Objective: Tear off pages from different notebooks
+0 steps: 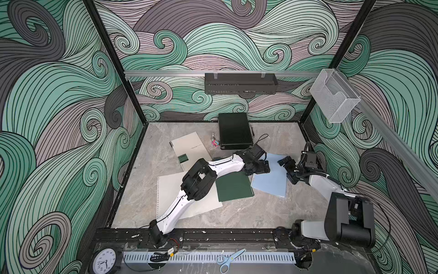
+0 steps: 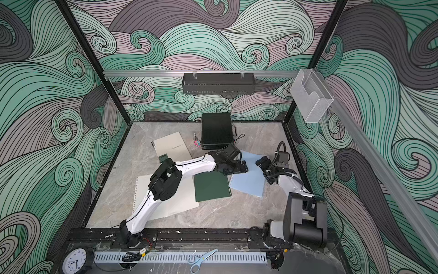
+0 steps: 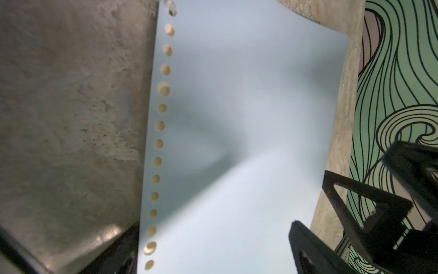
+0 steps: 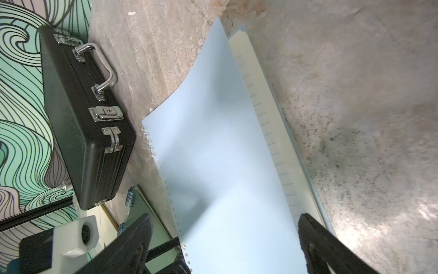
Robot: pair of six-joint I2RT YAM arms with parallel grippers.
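A light blue spiral notebook [image 1: 270, 178] lies at the right of the table. In the right wrist view its blue cover [image 4: 219, 150] bows up toward one corner, baring a strip of lined page [image 4: 273, 146] along the edge. My left gripper [image 1: 261, 168] is over the notebook's spiral side, open, its fingers [image 3: 308, 248] well apart. Beside the opposite edge is my right gripper [image 1: 289, 170], also apart at the fingers [image 4: 321, 246]; the blue cover shows between them, and no grip on it is visible. Partly under the left arm lies a dark green notebook [image 1: 233, 189].
A large cream spiral notebook [image 1: 171, 194] and a smaller beige one [image 1: 189, 148] lie at the left. A black case [image 1: 235, 130] stands at the back, with small keys or trinkets [image 1: 214, 140] next to it. Front right is bare.
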